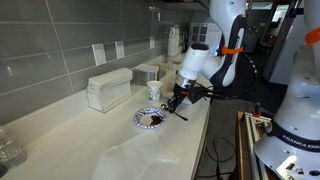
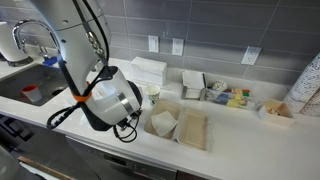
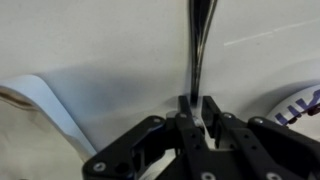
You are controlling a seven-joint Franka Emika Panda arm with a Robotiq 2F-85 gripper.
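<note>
A dark, slender utensil (image 3: 201, 28) lies on the white counter, its narrow end reaching between my fingertips in the wrist view. My gripper has its two fingers close together around that end; whether they press on it does not show. From the side, the gripper (image 1: 173, 104) is low over the counter, just right of a white plate with a blue patterned rim (image 1: 142, 122). Something dark lies on the plate. Part of the patterned rim (image 3: 297, 106) shows at the right of the wrist view.
A white cup (image 1: 154, 90) stands behind the plate. White boxes (image 1: 108, 90) line the wall. Cardboard trays (image 2: 193, 129), a bin of colourful items (image 2: 229, 97) and another box (image 2: 276, 113) are on the counter. A pale sheet (image 1: 135, 160) lies at the front.
</note>
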